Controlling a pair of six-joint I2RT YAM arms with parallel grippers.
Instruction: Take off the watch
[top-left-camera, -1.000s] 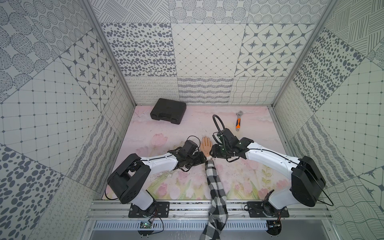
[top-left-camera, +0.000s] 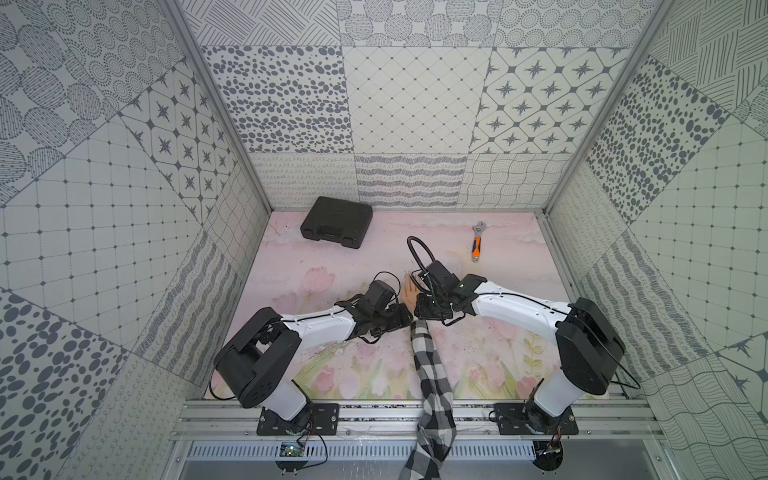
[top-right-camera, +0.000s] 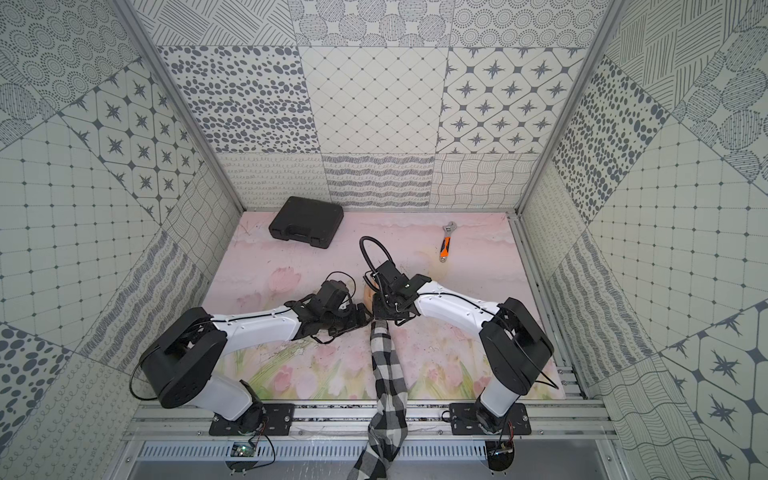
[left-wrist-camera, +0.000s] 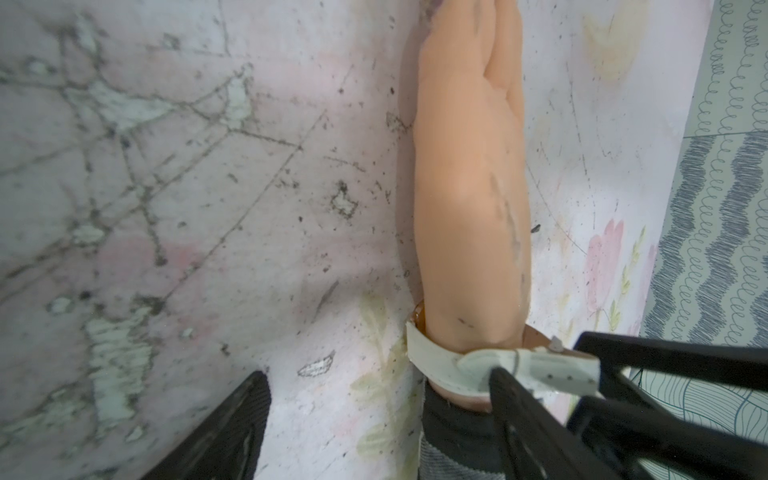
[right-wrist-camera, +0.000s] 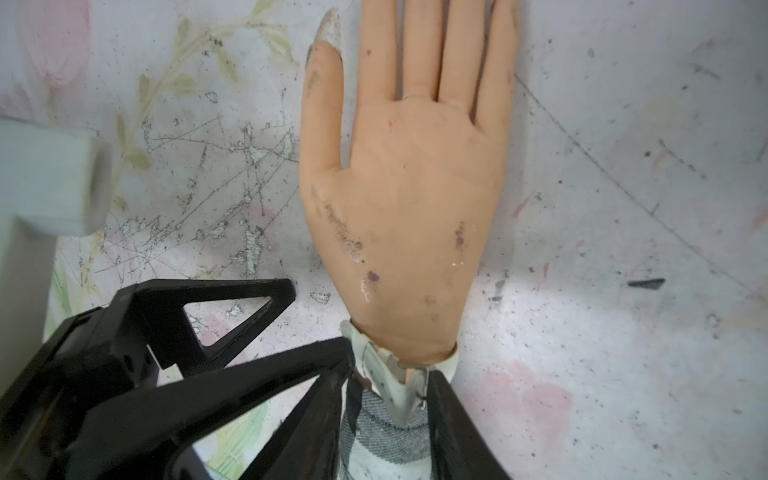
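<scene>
The watch has a pale strap and sits round the wrist of a model hand (right-wrist-camera: 408, 208); in the right wrist view the palm faces up. A raised strap piece (right-wrist-camera: 397, 392) stands out over the wrist there. My left gripper is open at the hand's left, one fingertip close against the strap. From the right, my right gripper reaches in, part open, the raised strap piece between its fingertips with no grip on it visible. Both top views have the watch hidden behind the grippers.
A checked sleeve (top-left-camera: 432, 376) runs from the hand to the front edge. At the back lie a black case (top-left-camera: 337, 221) and an orange-handled wrench (top-left-camera: 477, 242). Both grippers are very close together over the wrist. The table's sides are free.
My right arm has moved left, up to the wrist, and now covers part of the hand in the top left view. The left arm has hardly moved.
</scene>
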